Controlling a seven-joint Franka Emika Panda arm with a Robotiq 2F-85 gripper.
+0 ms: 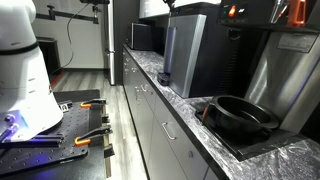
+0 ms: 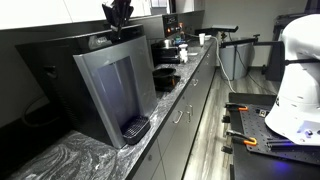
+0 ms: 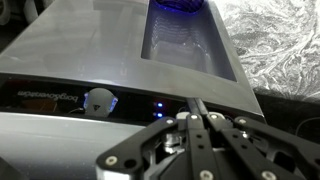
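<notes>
A tall silver-grey countertop machine (image 2: 115, 90) with a dark top stands on the marbled counter. Its black control strip (image 3: 60, 98) crosses the wrist view, with a round lit knob (image 3: 100, 103) and small blue lights (image 3: 158, 108). My gripper is shut, and nothing shows between its fingers. Its tips lie over the strip, just right of the lights; whether they touch cannot be told. Blue light glows in the machine's front recess (image 3: 180, 35). In the second exterior view, the dark gripper (image 2: 118, 14) is at the machine's top front.
A black drip tray (image 2: 136, 130) sits at the machine's foot. A black pot (image 1: 240, 117) rests on the cooktop nearer the first exterior camera. Drawers (image 1: 165, 125) line the counter front, and the aisle floor (image 2: 210, 155) is open.
</notes>
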